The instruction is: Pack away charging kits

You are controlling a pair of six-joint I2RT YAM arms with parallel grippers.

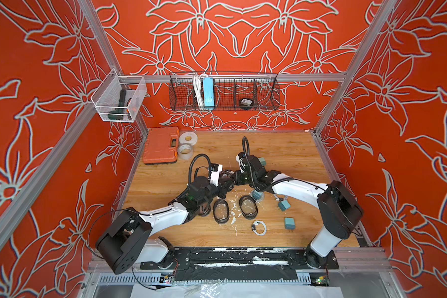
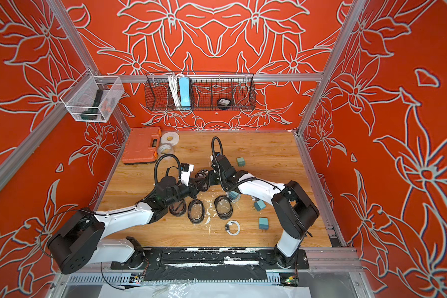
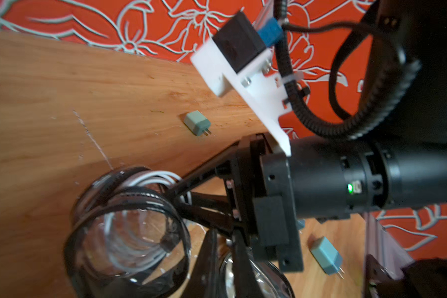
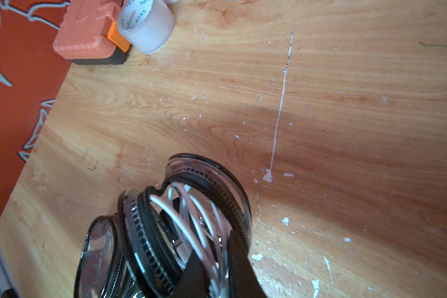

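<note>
Both grippers meet at mid-table around a clear, black-zipped round case (image 3: 84,238) holding white cable (image 4: 198,223). In the right wrist view my right gripper has its black fingers at the cable and case rim. My left gripper is low in its wrist view, beside the case; how far either is open is hard to see. More black-rimmed cases (image 1: 248,206) lie in front, with a white coiled cable (image 1: 258,228). Teal chargers (image 1: 289,223) lie at the right and behind my right arm.
An orange toolbox (image 1: 159,145) and tape rolls (image 1: 185,152) occupy the back left. A wire basket (image 1: 223,94) and a clear bin (image 1: 119,101) hang on the walls. The back-middle table is clear.
</note>
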